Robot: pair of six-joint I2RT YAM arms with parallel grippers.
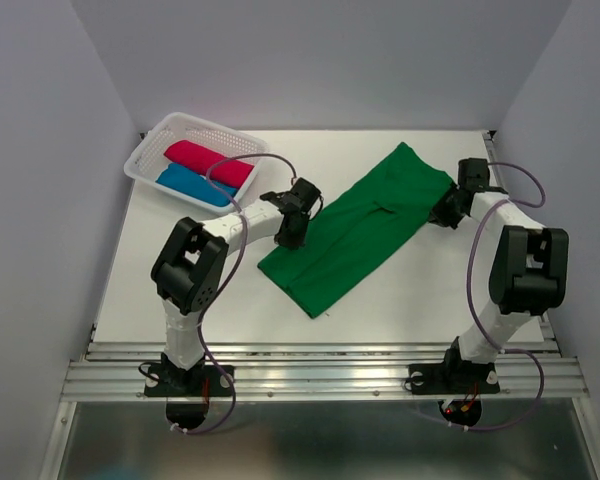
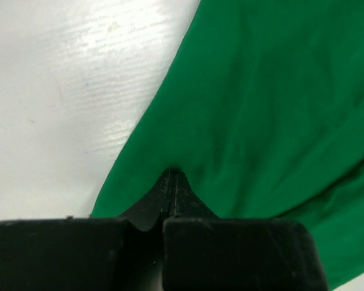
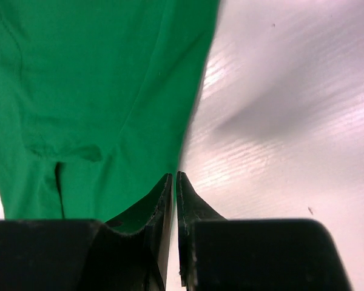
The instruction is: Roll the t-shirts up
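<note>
A green T-shirt [image 1: 360, 235], folded into a long strip, lies slantwise across the table from front left to back right. Over its left edge is my left gripper [image 1: 289, 242]; in the left wrist view its fingertips [image 2: 171, 174] meet against the cloth, and no fold shows pinched between them. At the shirt's right edge, near the far end, my right gripper [image 1: 444, 219] has its fingers slightly parted. In the right wrist view a narrow gap separates the fingertips [image 3: 181, 176], with the cloth's edge right by them and nothing visibly gripped.
A white basket [image 1: 143, 155] at the back left holds a red rolled shirt [image 1: 206, 162] and a blue rolled shirt [image 1: 193, 185]. Bare white table [image 1: 420, 300] lies at the front right and far left.
</note>
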